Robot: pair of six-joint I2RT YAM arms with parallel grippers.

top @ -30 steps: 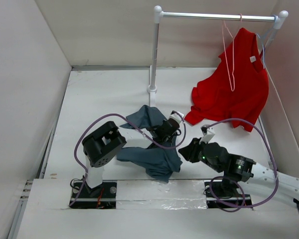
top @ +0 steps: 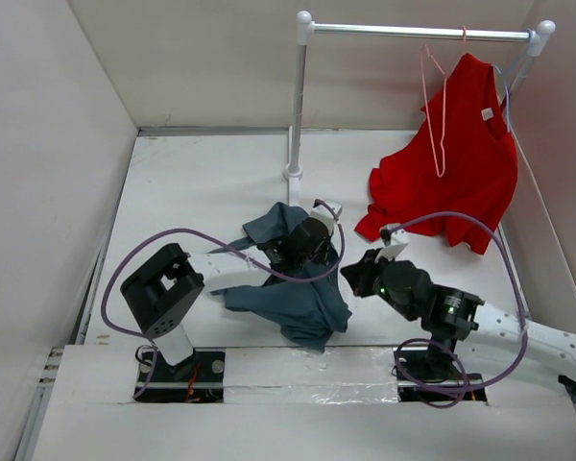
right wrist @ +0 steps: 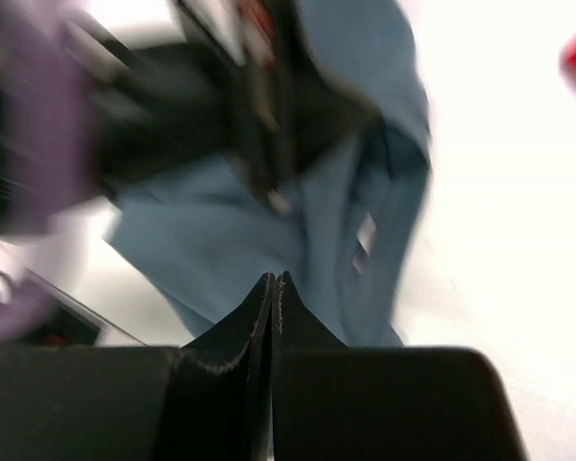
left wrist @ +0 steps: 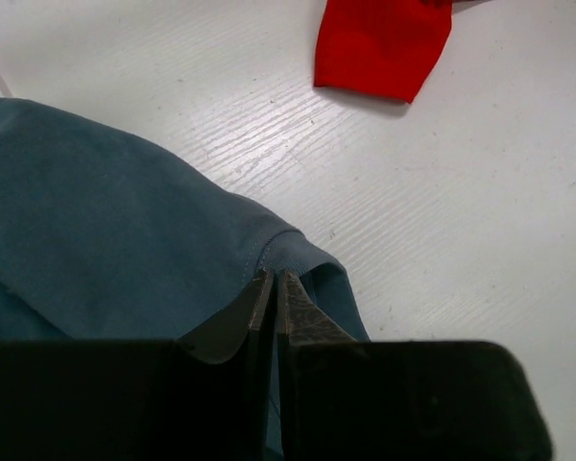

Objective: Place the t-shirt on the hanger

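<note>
A crumpled dark blue-grey t-shirt lies on the white floor beneath my left arm. My left gripper is shut, its fingertips over a folded edge of the shirt; whether any cloth is between them I cannot tell. My right gripper is shut, right of the shirt; in the right wrist view the blurred left arm is above it. An empty pink hanger hangs on the rail.
A red garment hangs from a blue hanger at the right and spreads onto the floor. The floor at the back left is clear. Walls close in the sides.
The left arm has shifted up and left over the shirt. The right gripper has moved slightly, and the pink hanger sways a little leftward.
</note>
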